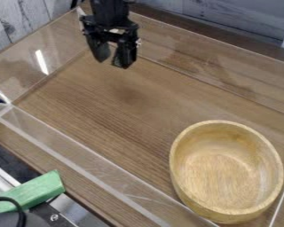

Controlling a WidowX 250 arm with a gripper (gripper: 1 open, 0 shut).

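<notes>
My black gripper (110,51) hangs over the back left part of the wooden tray floor, its two dark fingers apart and open. I can make out no object between them, though that area is small and dark. A pale wooden bowl (225,174) sits at the front right, well away from the gripper.
The tray floor (121,106) is bare across the middle and back right. Clear plastic edging (79,161) runs along the front left. Outside it, at the lower left, lie a green block (28,193) and a dark cable.
</notes>
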